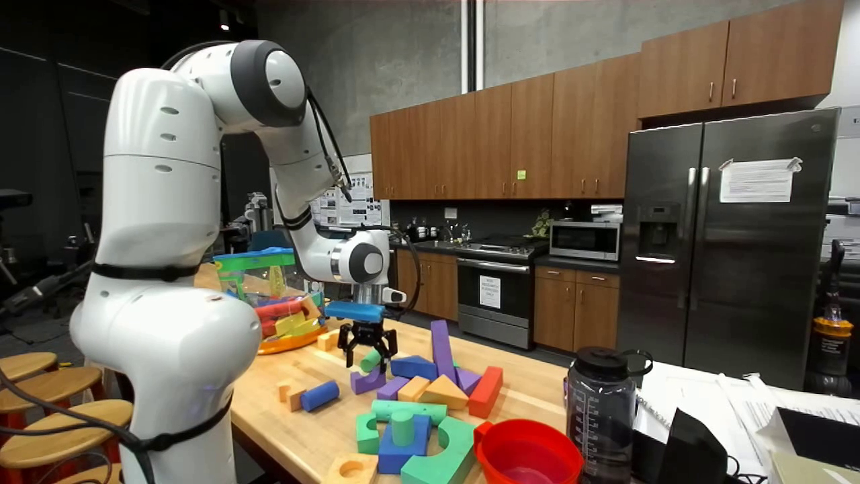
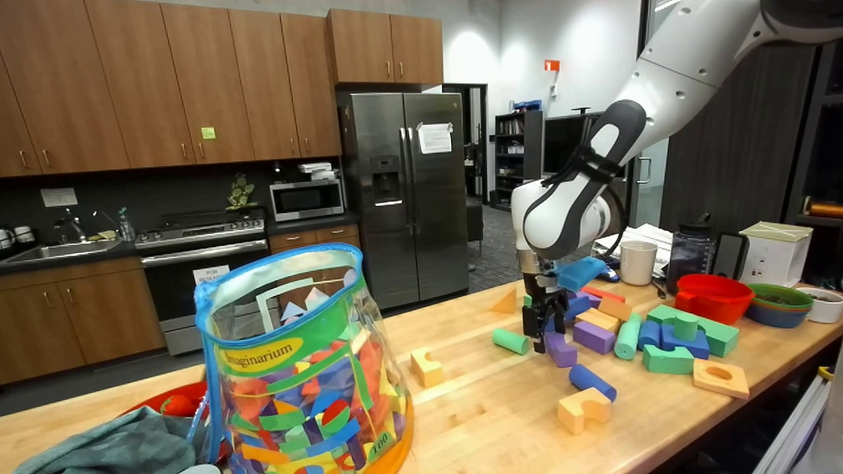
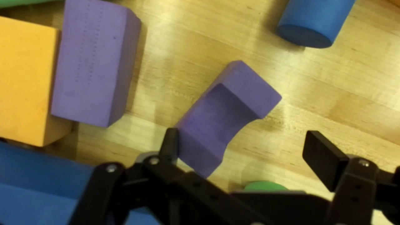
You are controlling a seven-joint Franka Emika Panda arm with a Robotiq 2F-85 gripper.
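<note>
A purple arch block (image 3: 221, 116) with a curved notch lies on the table in the middle of the wrist view. My gripper is open low over the table. Its left finger (image 3: 170, 144) stands right against the arch's near end, while the right finger is well apart from it over bare wood. In exterior view 1 the gripper (image 1: 367, 359) reaches down at the arch block (image 1: 367, 380). From the other side, exterior view 2 has the gripper (image 2: 545, 336) just behind the purple arch (image 2: 561, 350).
Left of the arch lies a purple block (image 3: 93, 60), beside a yellow-orange one (image 3: 26, 78). A blue cylinder (image 3: 317, 20) and a green cylinder (image 2: 510, 341) are close by. Several more blocks and a red cup (image 1: 528, 452) crowd one side; a clear block bag (image 2: 300, 371) stands opposite.
</note>
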